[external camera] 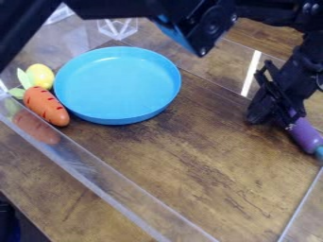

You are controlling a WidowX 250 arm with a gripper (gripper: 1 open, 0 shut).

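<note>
My gripper (270, 112) is low at the right edge of the table, just up-left of a purple toy eggplant (307, 138). The eggplant lies with its tip toward the gripper and runs off toward the right edge. The fingertips are dark and crowded against the eggplant's end, so I cannot see clearly how the fingers stand or whether they touch it.
A blue plate (117, 85) sits at the upper middle-left. An orange toy carrot (45, 106) and a yellow lemon (40, 76) lie left of it, by a clear plastic wall. The table's centre and front are bare.
</note>
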